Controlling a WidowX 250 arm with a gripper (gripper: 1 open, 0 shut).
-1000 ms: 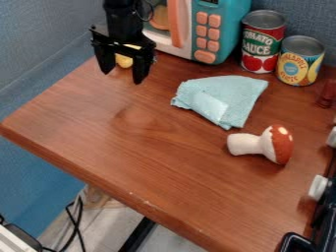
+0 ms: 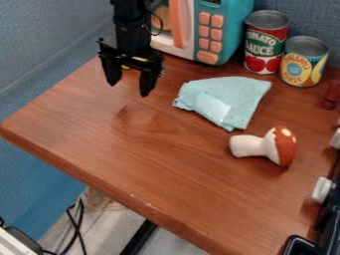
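My black gripper (image 2: 130, 78) hangs over the back left of the wooden table (image 2: 146, 169), its two fingers spread with nothing visible between them. A small yellow item, mostly hidden, shows behind it. A folded light blue cloth (image 2: 224, 98) lies right of the gripper, and a red-and-white toy mushroom (image 2: 265, 145) lies on its side nearer the front right.
A teal toy microwave (image 2: 213, 25) stands at the back, with a tomato sauce can (image 2: 263, 45) and a yellow can (image 2: 303, 64) beside it. Dark items line the right edge. The left and middle of the table are clear.
The gripper has moved slightly lower in the view, toward the front, now covering more of the yellow item behind it. Everything else is unchanged.
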